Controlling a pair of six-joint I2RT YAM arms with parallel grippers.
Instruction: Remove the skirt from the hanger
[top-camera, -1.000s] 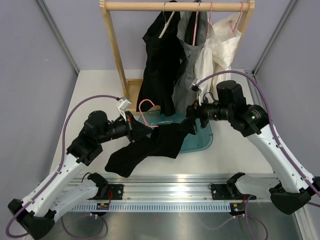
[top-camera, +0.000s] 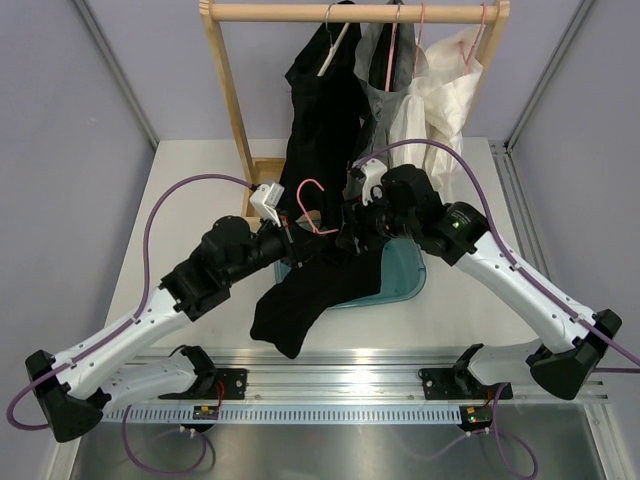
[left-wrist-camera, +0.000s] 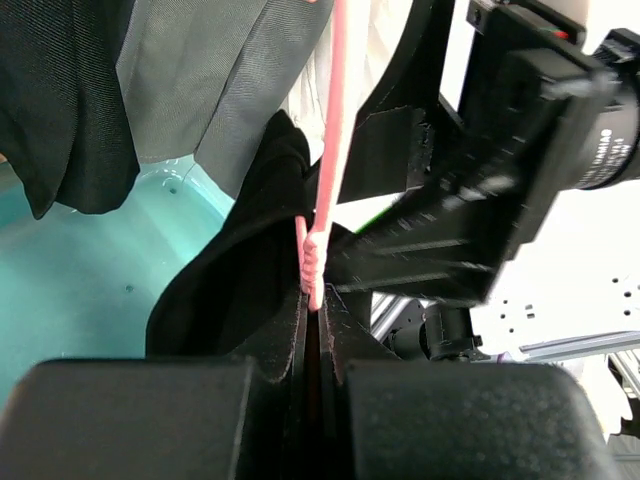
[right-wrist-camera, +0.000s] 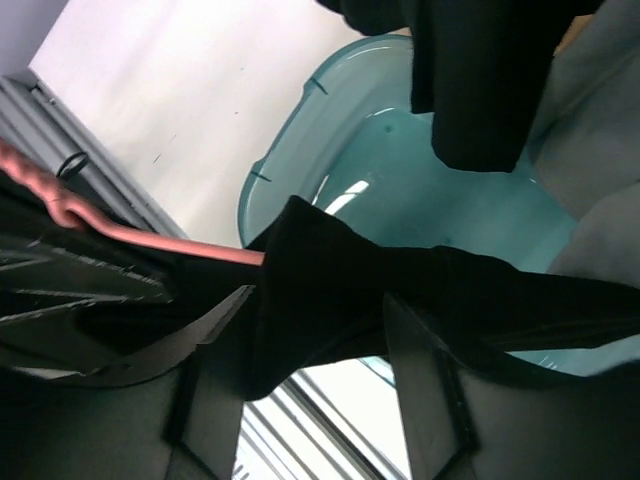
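Note:
A pink hanger (top-camera: 307, 200) stands hook-up over the middle of the table, with my left gripper shut on it at the twisted neck. Black skirt cloth (top-camera: 318, 295) hangs from the hanger and drapes forward over the basin. In the right wrist view, one pink arm of the hanger (right-wrist-camera: 170, 240) runs into a dark fold of the skirt (right-wrist-camera: 335, 280). That fold lies between the parted fingers of my right gripper, with gaps showing beside it. The two grippers nearly meet in the top view, hiding much of the skirt's upper edge.
A teal basin (top-camera: 405, 275) sits below the skirt. Behind it, a wooden rack (top-camera: 355, 13) carries black, grey and white garments whose hems hang close to both grippers. White tabletop (top-camera: 185, 235) is clear at left.
The right gripper has moved left, towards the hanger. Left gripper, hanger and skirt have shifted right, and the hanger has risen slightly in the top view.

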